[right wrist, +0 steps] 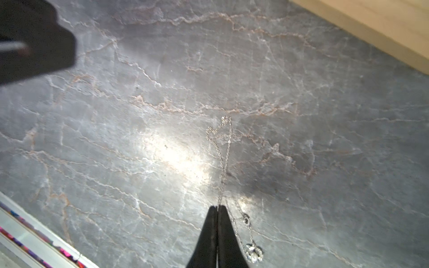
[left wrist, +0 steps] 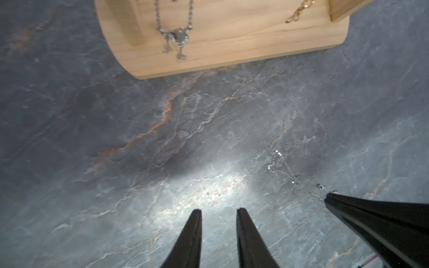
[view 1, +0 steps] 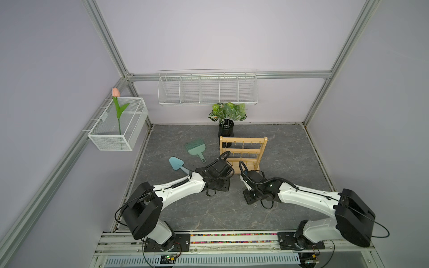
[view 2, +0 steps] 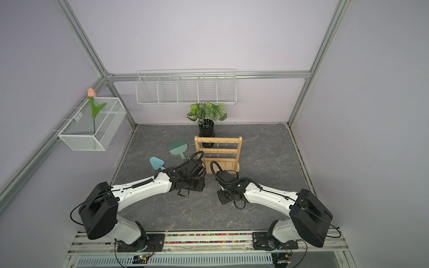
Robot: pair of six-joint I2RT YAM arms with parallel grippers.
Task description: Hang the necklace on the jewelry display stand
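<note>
A thin silver necklace [right wrist: 229, 143] lies on the grey stone-patterned table in the right wrist view. Its strands meet at the fingertips of my right gripper, which is shut with the fine chain pinched at its tips. A cluster of pendant pieces [right wrist: 253, 253] rests right of those fingers. My left gripper is part open over bare table, nothing between its fingers; the chain [left wrist: 286, 169] lies to its right. Behind both grippers stands the wooden display stand [view 1: 243, 151], with small hooks along its bars. A silver necklace with a pendant [left wrist: 180, 34] hangs over its base.
A gold chain end [left wrist: 300, 11] also hangs at the stand's base [left wrist: 250, 53]. The potted plant [view 1: 226, 127] is close behind the stand. Left of it lie a green dustpan [view 1: 195, 146] and a blue scoop [view 1: 176, 162]. Table right of the stand is clear.
</note>
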